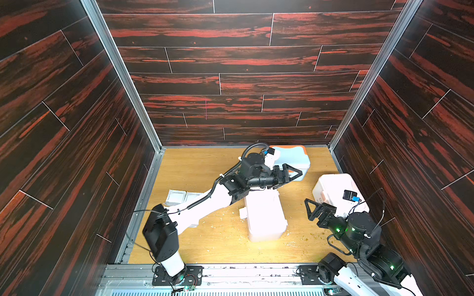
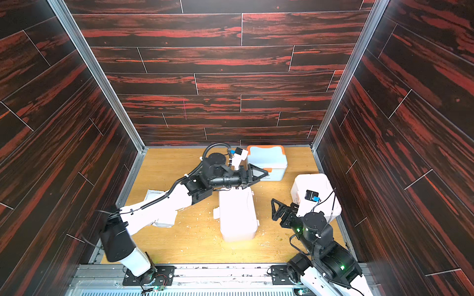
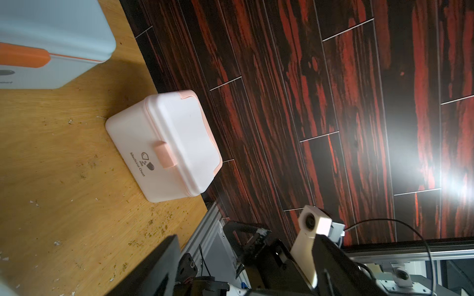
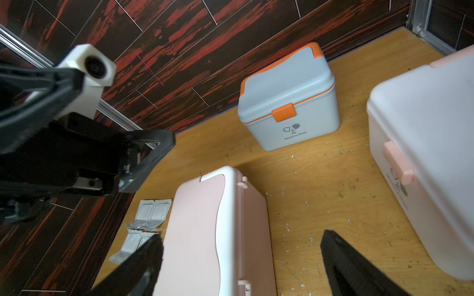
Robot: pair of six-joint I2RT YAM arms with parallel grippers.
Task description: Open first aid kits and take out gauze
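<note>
In the middle of the table a pale pink and white first aid kit [image 1: 265, 214] stands upright with its pink-panelled lid facing up and its hinges showing in the right wrist view. A light blue kit [image 4: 291, 106] with an orange latch stands at the back, closed. To the right stands another closed white kit [image 3: 167, 143] with a pink latch. My left gripper [image 1: 294, 173] is part open in front of the blue kit, above the table, with nothing seen between its fingers. Between the middle and right kits, my right gripper [image 1: 316, 209] is open and empty.
Several flat white gauze packets [image 4: 150, 214] lie on the left of the table, partly behind my left arm in the top views. Bare wood [image 4: 321, 197] runs between the kits. Dark walls close in the back and sides.
</note>
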